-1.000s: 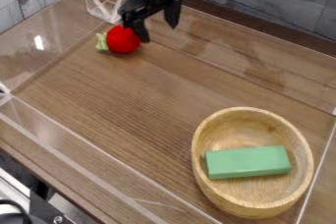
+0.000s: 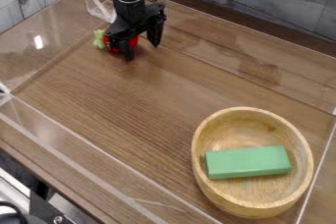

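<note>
My black gripper (image 2: pixel 130 41) is low at the upper left of the table, over a red round object (image 2: pixel 114 45) with a green part (image 2: pixel 100 38) at its left. The fingers partly cover the red object; their hold is not visible, and they appear apart around it.
A wooden bowl (image 2: pixel 210 189) holding a green block (image 2: pixel 247 162) sits at the lower right. The middle and upper right of the wooden table (image 2: pixel 157 120) are clear. Table edges run along the left and top.
My gripper has moved down and left onto the red object, which is now largely covered by it.
</note>
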